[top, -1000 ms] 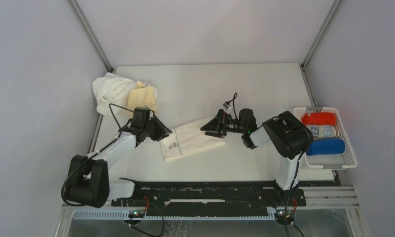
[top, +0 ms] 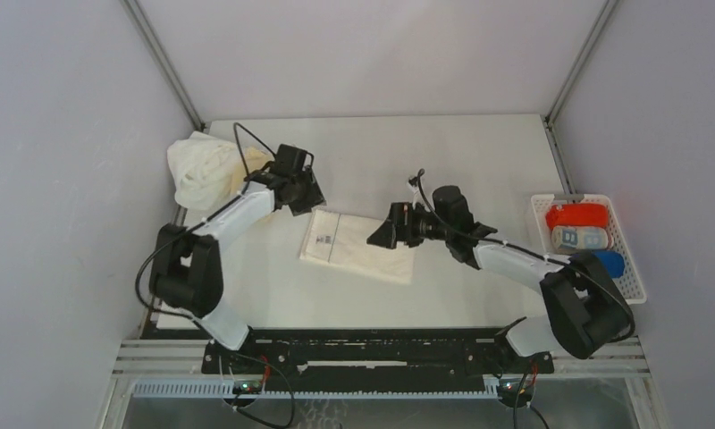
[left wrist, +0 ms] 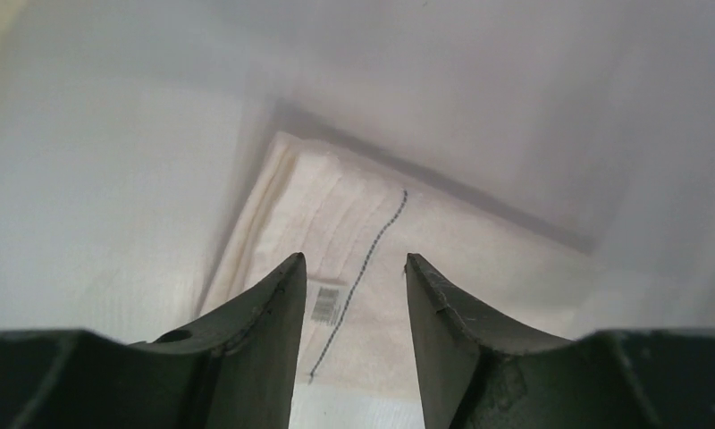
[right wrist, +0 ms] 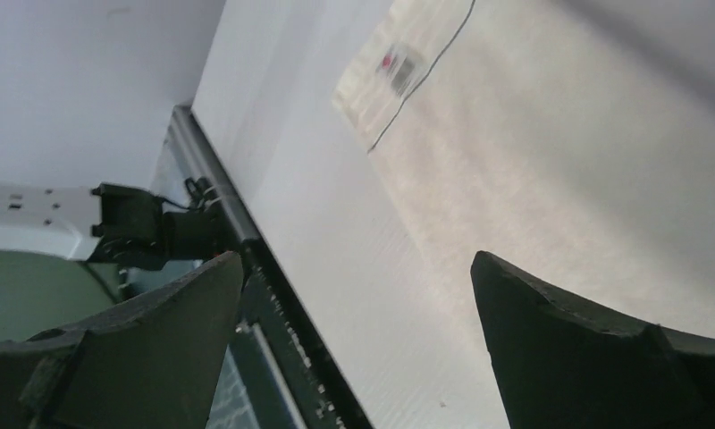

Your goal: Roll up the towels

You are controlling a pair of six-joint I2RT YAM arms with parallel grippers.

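A cream towel (top: 358, 244) lies flat in a folded rectangle at mid-table, a dark stripe and a small label near its left end. Above its upper left corner hovers my left gripper (top: 316, 207). In the left wrist view the left gripper stands open, its fingers apart with the towel (left wrist: 425, 241) beneath and nothing between them. Over the towel's right part is my right gripper (top: 385, 237). The right wrist view shows the right gripper open and empty, with the towel (right wrist: 533, 179) below and to its right.
Loose white and yellow towels (top: 197, 170) are heaped at the back left, partly behind the left arm. A white basket (top: 635, 281) on the right holds red, beige and blue rolls. The table's back half (top: 407, 143) is bare except for the heaped towels at the left.
The towel has turned clockwise, its right end now nearer the front edge. My left gripper has moved up and right, off the towel's left edge. The right arm's elbow has swung rightward and forward.
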